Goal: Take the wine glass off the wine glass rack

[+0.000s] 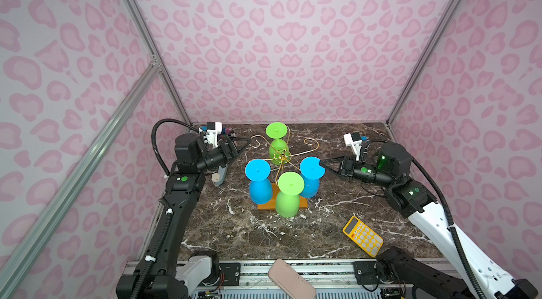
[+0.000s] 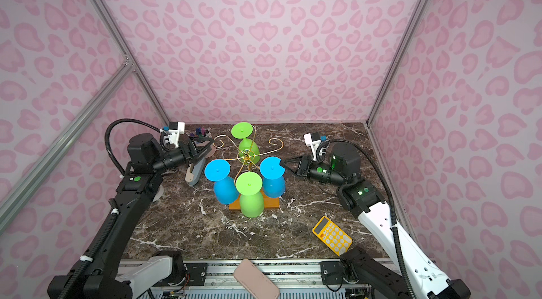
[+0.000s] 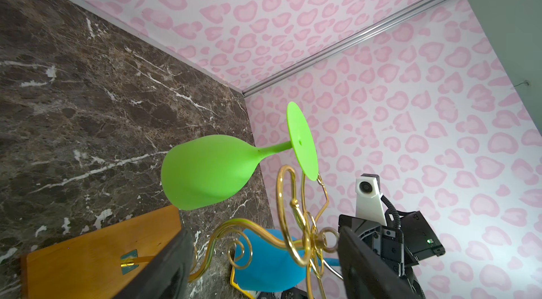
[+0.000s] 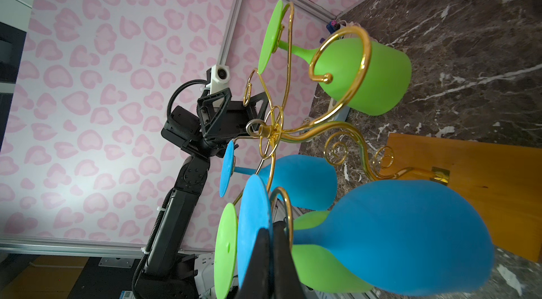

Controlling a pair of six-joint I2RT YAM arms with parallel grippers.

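A gold rack (image 1: pixel 283 155) on a wooden base (image 4: pixel 463 197) holds upside-down plastic glasses: a rear green glass (image 1: pixel 277 146), a front green glass (image 1: pixel 288 203), a left blue glass (image 1: pixel 259 189) and a right blue glass (image 1: pixel 310 183). My left gripper (image 1: pixel 246 143) is raised at the rack's left, part open, facing the rear green glass in the left wrist view, nothing between its fingers. My right gripper (image 1: pixel 322 162) is shut at the right blue glass's foot; in the right wrist view its fingertips are at that foot, and whether they grip it is unclear.
A yellow calculator (image 1: pixel 363 235) lies front right. A pen cup and a grey object (image 2: pixel 193 173) stand left, partly behind my left arm. The marble table (image 1: pixel 350 203) is clear between rack and calculator.
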